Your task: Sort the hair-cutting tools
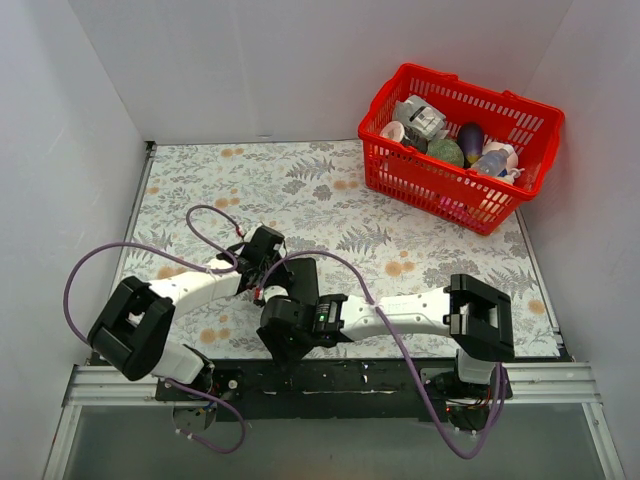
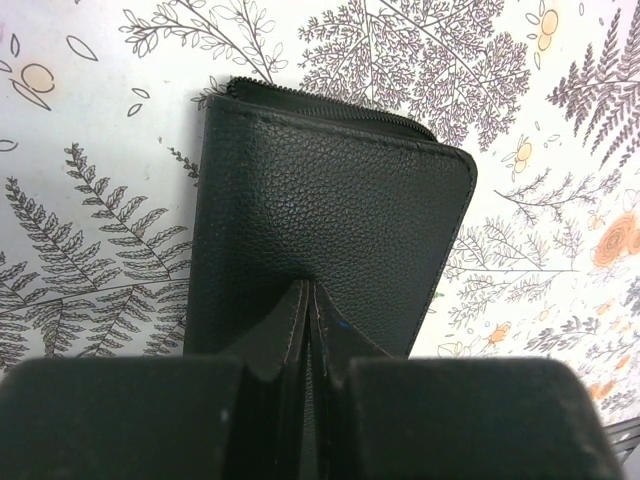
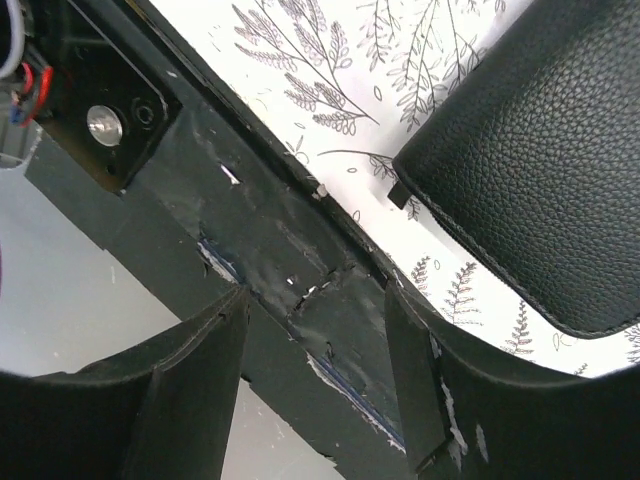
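Note:
A black leather case (image 2: 330,200) lies on the patterned cloth; its far end shows a zipper edge slightly parted. My left gripper is shut, its fingertips over the case's dark face, with nothing visible between them. In the right wrist view the rounded near end of the case (image 3: 550,160) fills the upper right, with a small black tab at its corner. My right gripper stands open over the table's front edge, apart from the case. From above, the arms hide much of the case (image 1: 303,280). No cutting tools can be made out.
A red basket (image 1: 400,165) with several items stands at the back right. Dark edge rail (image 3: 290,250) runs along the table front, close under my right gripper. The cloth (image 1: 300,185) behind the arms is clear.

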